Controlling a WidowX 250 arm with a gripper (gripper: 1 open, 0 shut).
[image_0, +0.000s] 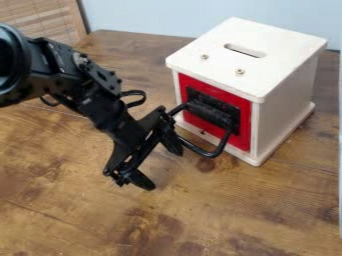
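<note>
A black robot arm reaches in from the left, its open gripper (158, 160) pointing down above the wooden table. Just right of it stands a pale wooden box (274, 65) with a slot and two small knobs on top. Its front has a red panel (238, 100) carrying a black mechanism (214, 112) with a black looped bar or handle that extends toward the gripper. Whether the gripper touches that bar is unclear.
The brown wooden table (120, 220) is clear in front and to the left of the box. A light wall runs behind, and a wooden slatted object (40, 18) is at the back left.
</note>
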